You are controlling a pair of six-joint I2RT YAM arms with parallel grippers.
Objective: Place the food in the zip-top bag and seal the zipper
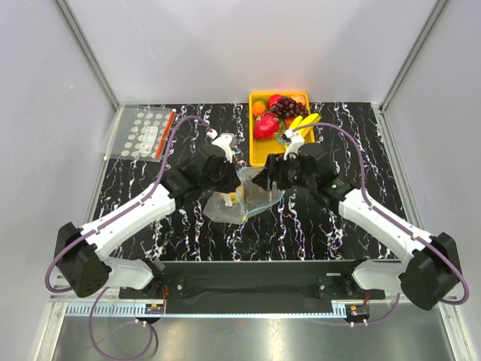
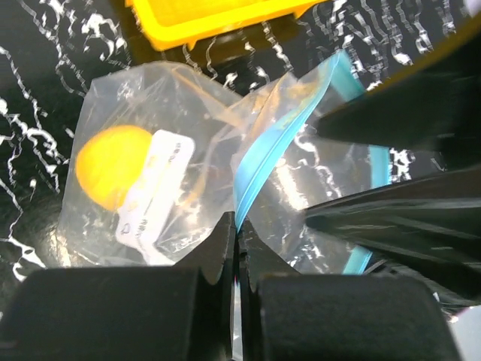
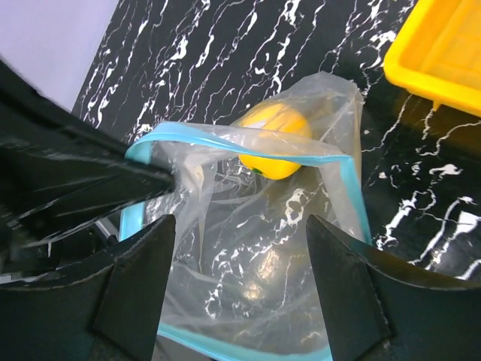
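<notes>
The clear zip top bag (image 1: 255,197) with a blue zipper strip sits front centre. A yellow oval food (image 2: 113,165) lies inside it, behind a white label in the left wrist view. My left gripper is shut on the bag's blue zipper edge, which rises from between its fingertips. My right gripper stands open over the bag's mouth, its fingers apart with loose plastic and the blue strip between and beyond them, not visibly gripped. In the left wrist view its dark fingers reach in from the right.
A yellow bin (image 1: 255,154) holding bananas, grapes, an orange and red fruit stands behind the bag. A translucent board (image 1: 135,135) with an orange strip lies at the back left. The marble mat's outer sides are clear.
</notes>
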